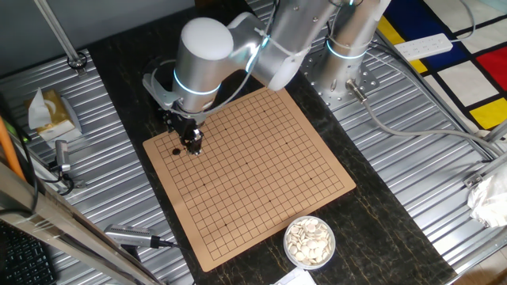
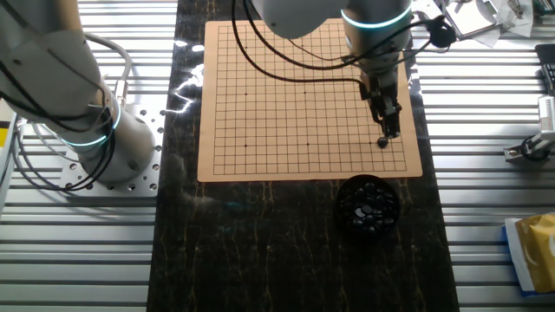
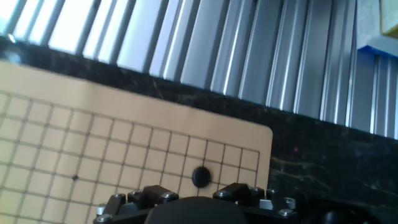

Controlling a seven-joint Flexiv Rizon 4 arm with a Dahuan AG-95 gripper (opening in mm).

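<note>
A single black stone [image 1: 176, 151] lies on the wooden grid board [image 1: 253, 182], close to one of its corners. In the wrist view the stone [image 3: 201, 177] shows clear of my fingers, just ahead of them. My gripper is open, its two fingers standing apart at the bottom edge with only its own dark body visible between them. In exterior view 1 the gripper [image 1: 192, 141] hangs over the board right beside the stone. Its tips [image 2: 392, 130] appear near the stone [image 2: 382, 142] in exterior view 2; their exact height is unclear.
A black bowl of black stones [image 2: 368, 205] stands on the dark table off the board's edge. At another side is a clear tub of white stones [image 1: 309, 242]. Apart from the one stone, the visible board is bare. A tissue box [image 1: 54, 117] sits off the table.
</note>
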